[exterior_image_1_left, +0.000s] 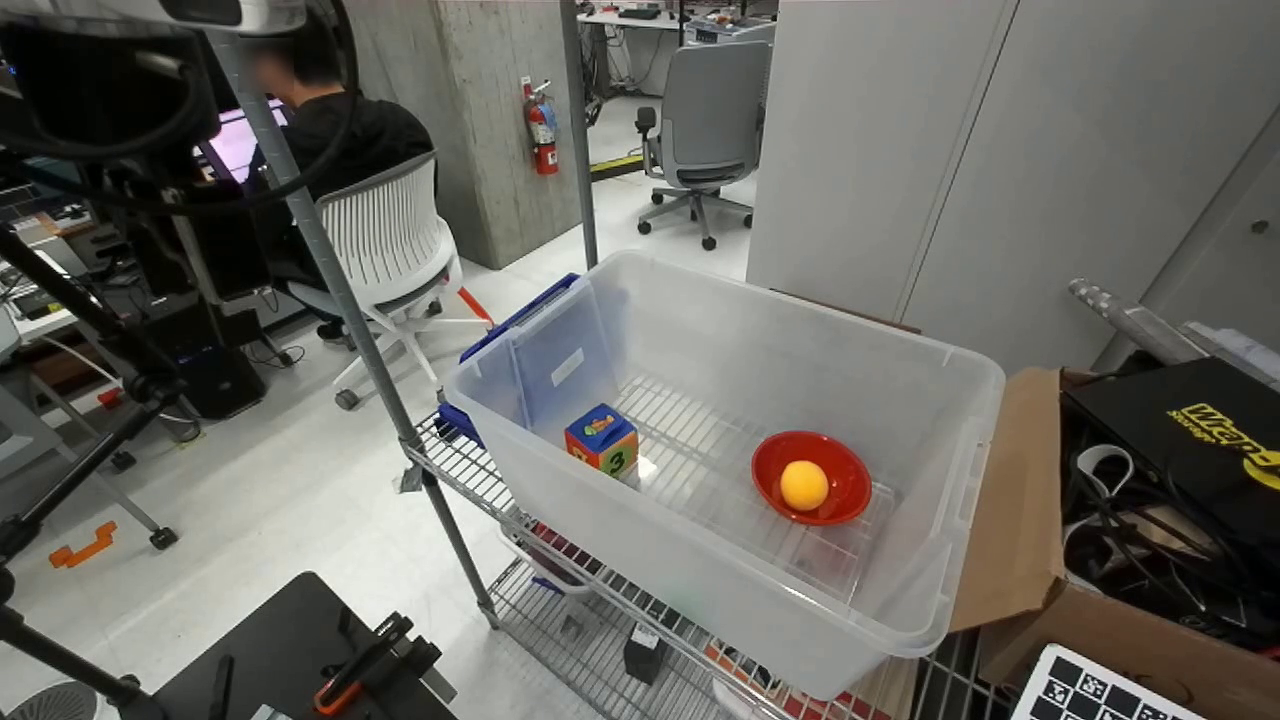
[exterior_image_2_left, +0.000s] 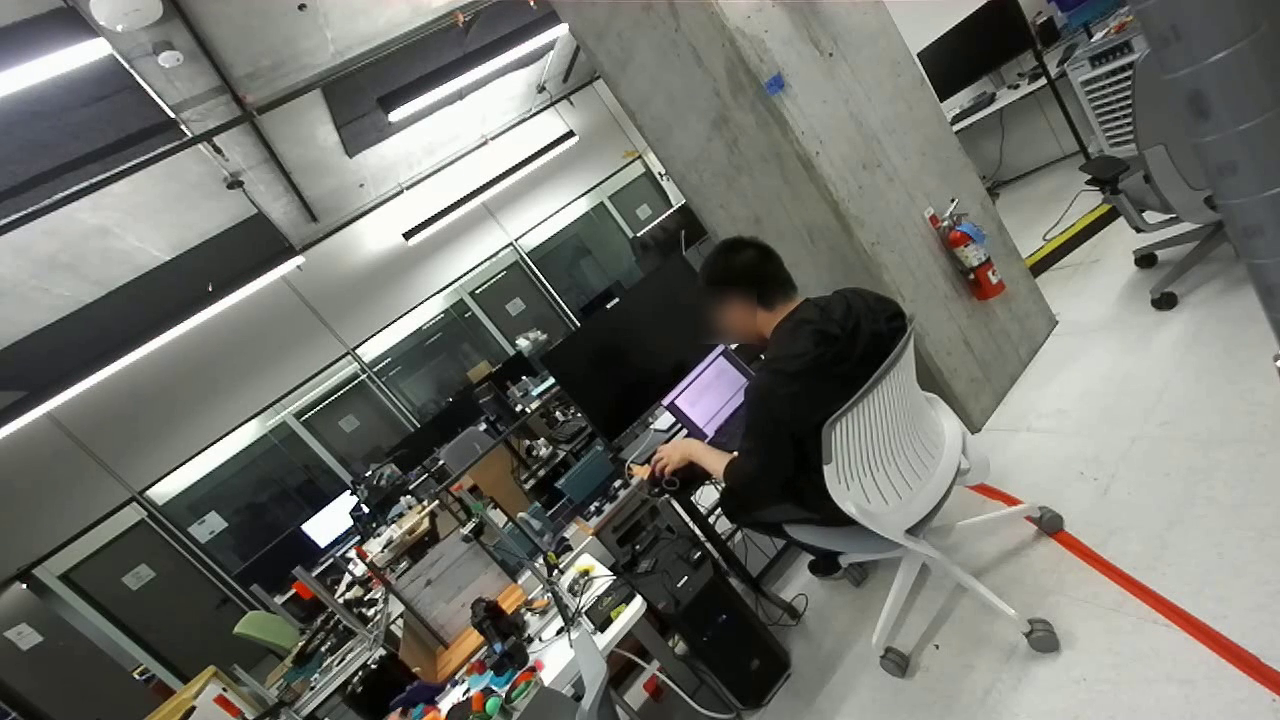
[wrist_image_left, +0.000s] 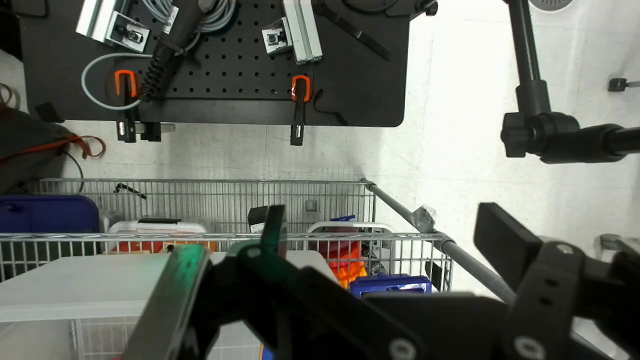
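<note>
Inside the clear plastic bin (exterior_image_1_left: 720, 624), a red bowl (exterior_image_1_left: 849, 470) rests on the floor towards the right, with an orange ball (exterior_image_1_left: 804, 485) in it. A colourful block (exterior_image_1_left: 602, 439) with pictures and a number 3 sits at the bin's left side, apart from the bowl. In the wrist view my gripper is open, its black fingers (wrist_image_left: 510, 240) wide apart with nothing held between them. It is away from the ball and block; only the bin's pale edge (wrist_image_left: 90, 279) shows below it at the left.
The bin stands on a wire shelf (exterior_image_1_left: 480, 468) with a grey post (exterior_image_1_left: 348, 294) at its corner. A cardboard box (exterior_image_1_left: 1014, 504) full of cables is close on the right. A black perforated table (wrist_image_left: 360, 96) with clamps lies across from the shelf.
</note>
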